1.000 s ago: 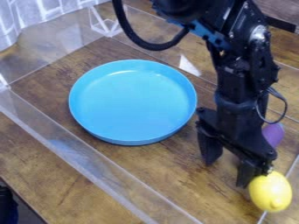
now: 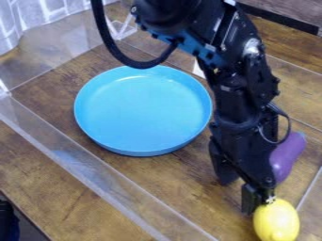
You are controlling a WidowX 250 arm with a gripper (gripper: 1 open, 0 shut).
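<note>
My black gripper (image 2: 243,179) is low over the wooden table at the right, its fingers open and pointing down. A yellow lemon-like object (image 2: 276,220) lies just below the right finger at the bottom right. A purple object (image 2: 285,152), possibly an eggplant, lies behind the gripper to the right, partly hidden by it. A blue round plate (image 2: 141,110) sits to the left of the gripper.
Clear plastic strips or walls (image 2: 88,179) run along the left and front of the work area. Bare wood (image 2: 56,61) shows around the plate and at the upper right.
My gripper has shifted slightly left and turned. The yellow object has moved a little left, and more of the purple object shows.
</note>
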